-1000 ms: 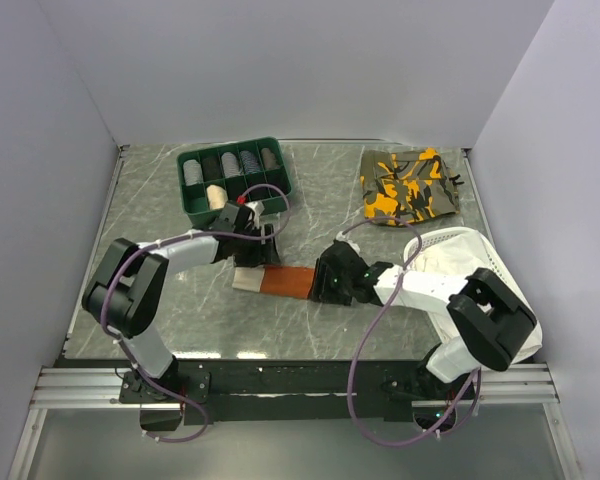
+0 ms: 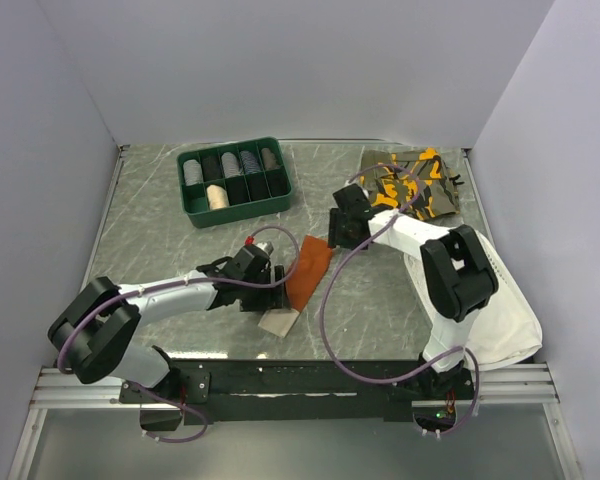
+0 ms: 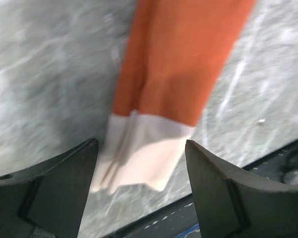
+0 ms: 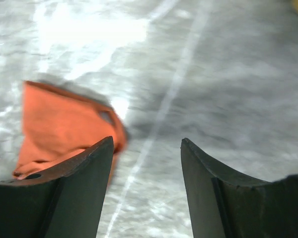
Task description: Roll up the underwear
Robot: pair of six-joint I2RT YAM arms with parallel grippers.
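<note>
The underwear, a folded strip of orange cloth with a pale waistband end, lies diagonally on the grey marbled table. Its pale end points toward the table's front edge. My left gripper stands open above that end, with the band showing between and beyond its fingers. At the far orange end, my right gripper is open with bare table between its fingers. One right finger overlaps the cloth's edge in the right wrist view; whether they touch I cannot tell.
A green divided box with several rolled items stands at the back left. A camouflage cloth lies at the back right, near the right arm. A white basket sits at the right.
The underwear has turned from crosswise to diagonal. My left gripper came toward the front edge and my right one went toward the back; the right now stands off the cloth's end.
</note>
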